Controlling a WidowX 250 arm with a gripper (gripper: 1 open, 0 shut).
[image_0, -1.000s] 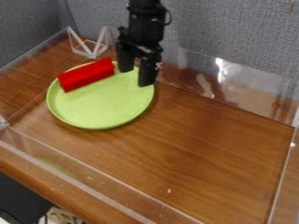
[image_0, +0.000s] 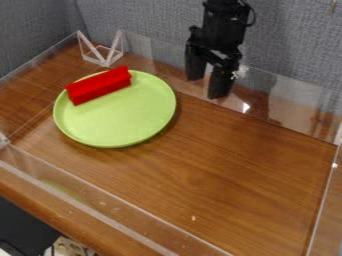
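Observation:
A black robot gripper (image_0: 209, 76) hangs from the top centre, open and empty, over the back of the wooden table to the right of a green plate (image_0: 123, 118). A red block (image_0: 98, 86) lies on the plate's back left part.
A white wire rack (image_0: 104, 52) stands at the back left corner. Clear panels run along the back and right edges of the table. The middle and front right of the wooden surface (image_0: 227, 180) are bare.
The gripper has moved right and a little up, away from above the plate's back edge. The plate and red block look unmoved.

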